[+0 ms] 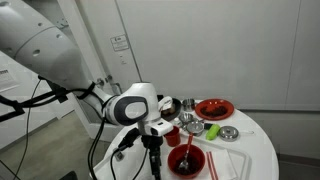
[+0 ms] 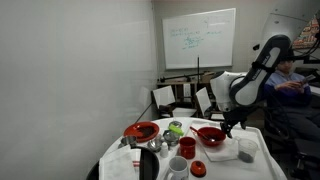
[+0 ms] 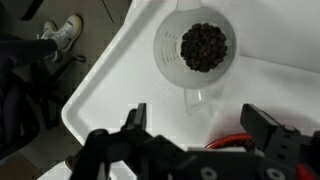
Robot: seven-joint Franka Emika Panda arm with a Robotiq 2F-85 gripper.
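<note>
A pale cup [image 3: 173, 62] with a handle and dark beans [image 3: 204, 47] inside stands on the white tray. My gripper is open, its two fingers well apart and the cup's handle lying ahead of the gap. Nothing is between the fingers. In exterior view 2 the gripper [image 2: 234, 129] hangs over the tray, above the pale cup [image 2: 246, 150]. A red bowl [image 3: 226, 141] shows at the lower right of the wrist view; in exterior view 1 the bowl [image 1: 176, 158] lies to the right of the gripper. The arm hides the cup there.
The white tray [image 1: 238, 153] also holds red chopsticks [image 1: 211, 165]. Behind stand a red mug [image 1: 172, 138], metal cups, a green item [image 1: 213, 131] and a red plate [image 1: 214, 109]. A white mug [image 2: 178, 170] sits near the front in exterior view 2.
</note>
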